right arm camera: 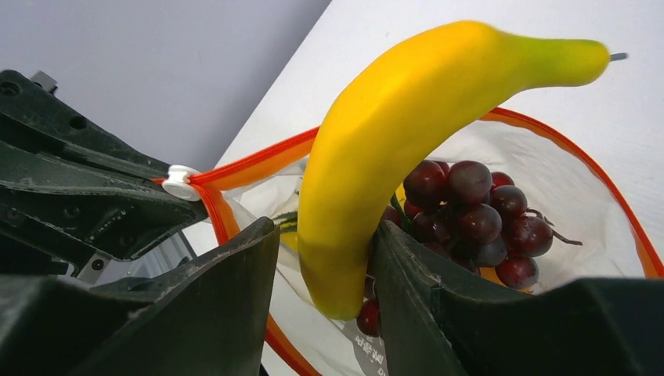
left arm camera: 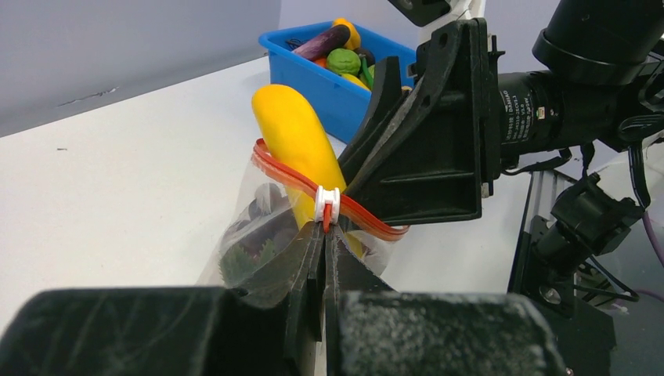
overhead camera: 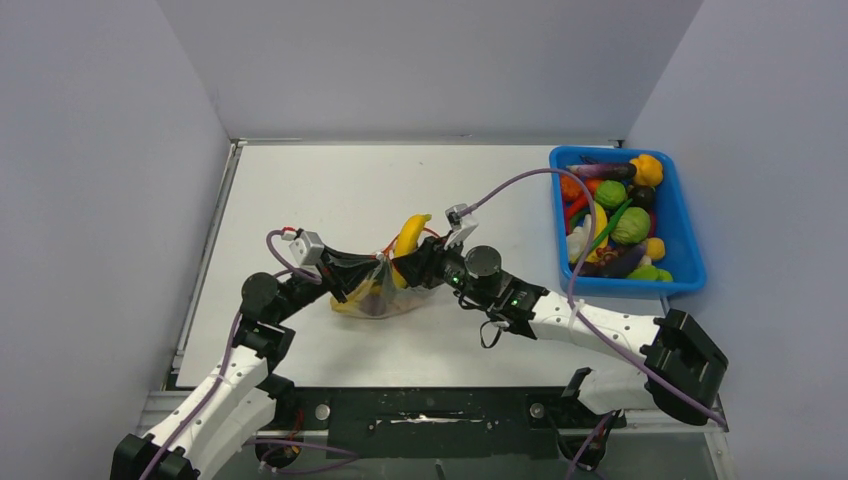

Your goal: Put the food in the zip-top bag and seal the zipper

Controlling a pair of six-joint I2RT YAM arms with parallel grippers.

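Note:
The clear zip top bag [overhead camera: 395,303] with its orange-red zipper edge stands open mid-table. My left gripper is shut on the bag's zipper corner, right by the white slider [left arm camera: 328,201]. A yellow banana [right arm camera: 391,141] leans in the bag's mouth, lower end inside, stem end sticking out above the rim. On either side of its lower part are the fingers of my right gripper; they stand open, with a gap showing between the banana and the left one. Dark red grapes [right arm camera: 474,223] lie in the bag.
A blue bin [overhead camera: 690,250] full of toy fruit and vegetables is at the right. White table [overhead camera: 310,190] lies bare behind the bag. Both grippers are close together at the bag's mouth.

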